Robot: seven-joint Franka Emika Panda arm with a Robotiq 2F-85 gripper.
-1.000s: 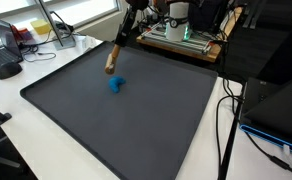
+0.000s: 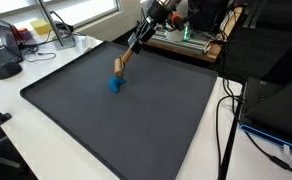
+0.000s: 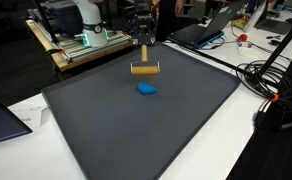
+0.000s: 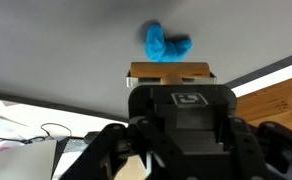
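A T-shaped wooden tool, like a mallet (image 3: pixel 144 70), hangs head down above the dark tabletop. My gripper (image 3: pixel 144 39) is shut on its upright handle. In exterior view 1 the mallet (image 2: pixel 119 66) slants down from the gripper (image 2: pixel 134 42), its lower end close to a small blue object (image 2: pixel 115 86). From exterior view 2 the blue object (image 3: pixel 147 88) lies just in front of the head. The wrist view shows the head (image 4: pixel 170 70) beyond the dark gripper body, with the blue object (image 4: pixel 166 45) past it. Whether head and blue object touch, I cannot tell.
Most of the dark tabletop (image 3: pixel 136 125) is bare. A wooden-edged surface with clutter (image 2: pixel 186 48) stands behind it. Cables (image 2: pixel 224 110) run down past the right side, and a laptop (image 2: pixel 58 22) is at the back left.
The mallet has shifted right in exterior view 1, still in my gripper, and now leans more. My arm has moved right with it. The blue object stays where it was.
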